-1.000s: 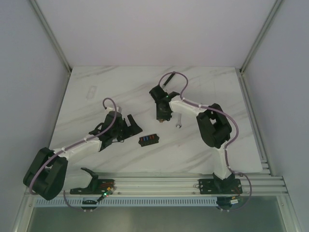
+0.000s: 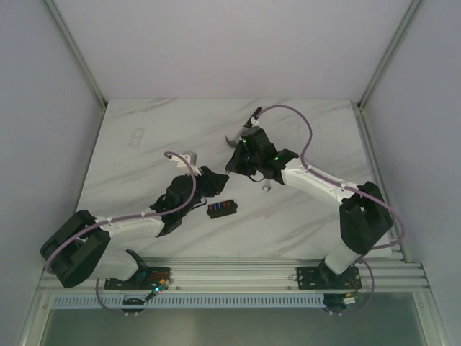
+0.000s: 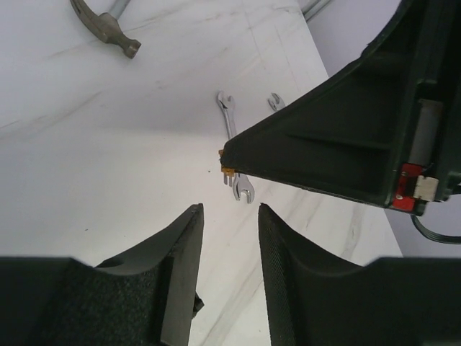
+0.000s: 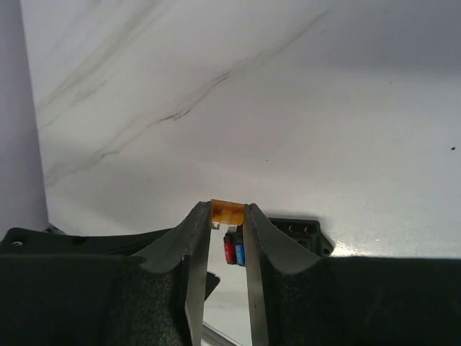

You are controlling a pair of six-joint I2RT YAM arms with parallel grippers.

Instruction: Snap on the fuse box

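Note:
The fuse box (image 2: 222, 209) lies on the table below both grippers, with red and blue fuses in it; part of it shows in the right wrist view (image 4: 299, 234). My right gripper (image 2: 232, 167) is raised above the table, shut on an orange fuse, which also shows at the tip of that gripper in the left wrist view (image 3: 227, 169). My left gripper (image 2: 216, 182) is raised just left of and below the right one; in its wrist view its two fingertips (image 3: 230, 210) stand part way apart, with nothing seen between them.
A hammer (image 3: 108, 29) lies at the back. Wrenches (image 3: 242, 187) lie right of centre, partly under the right arm. The table's left and back areas are clear except for a transparent cover at the back left and the hammer at the back.
Both arms have risen and drawn toward each other above the middle of the table. The right gripper has lifted the orange fuse; the left gripper's fingers have narrowed from a wider spread.

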